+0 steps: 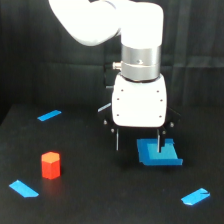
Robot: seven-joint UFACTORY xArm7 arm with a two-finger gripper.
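A small red-orange block (51, 165) stands on the dark table at the left. My gripper (138, 148), at the end of the white arm, points down near the middle of the view. Its two thin dark fingers are spread wide, and nothing shows between them. The right finger is in front of a blue square tray (174, 161) with a lighter blue inside. The gripper hides part of the tray's back edge. The block is well to the left of the gripper, clear of it.
Blue strips of tape lie flat on the table: one at the back left (49, 115), one at the front left (23, 188) and one at the front right (195, 197). Free table lies between the block and the tray. A dark curtain (40, 60) hangs behind.
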